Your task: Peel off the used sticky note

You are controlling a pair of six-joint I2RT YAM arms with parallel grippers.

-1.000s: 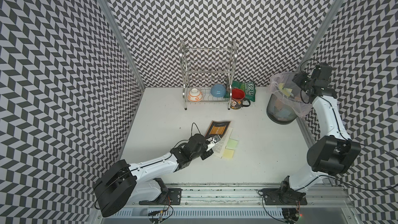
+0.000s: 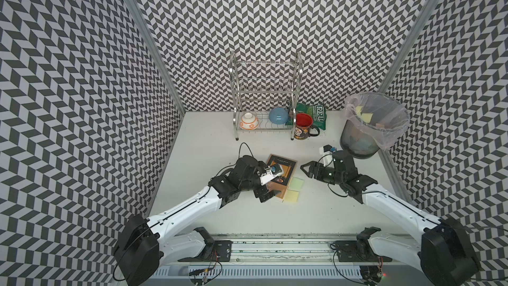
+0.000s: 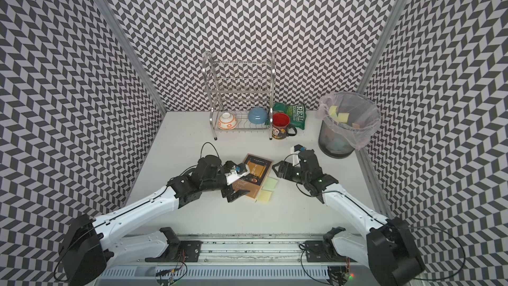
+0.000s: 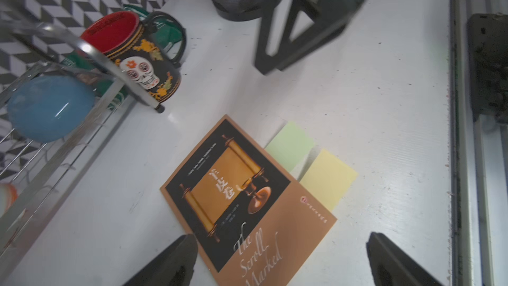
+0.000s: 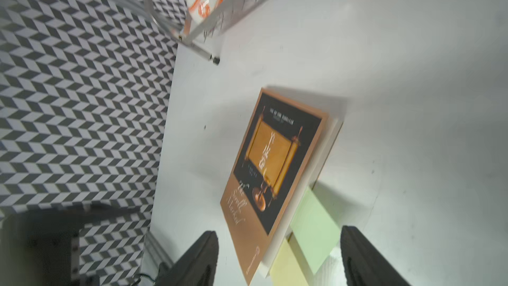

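Observation:
A book with a brown and black cover (image 4: 238,201) lies shut at the middle of the table, seen in all views. A green sticky note (image 4: 288,143) and a yellow sticky note (image 4: 328,177) stick out from its right edge. My left gripper is open above the book's lower left, nothing between its fingers. My right gripper hangs to the right of the book, above the table, its fingers apart with nothing visible between them.
A bin (image 2: 357,143) with a clear bag and paper notes inside stands at the back right. A metal rack (image 2: 264,91) with two bowls, a mug (image 2: 301,132) and a green packet (image 2: 317,111) stand at the back.
My right gripper has moved from over the bin leftward and down toward the book. My left gripper has risen slightly, and the book's cover now lies closed over its pages.

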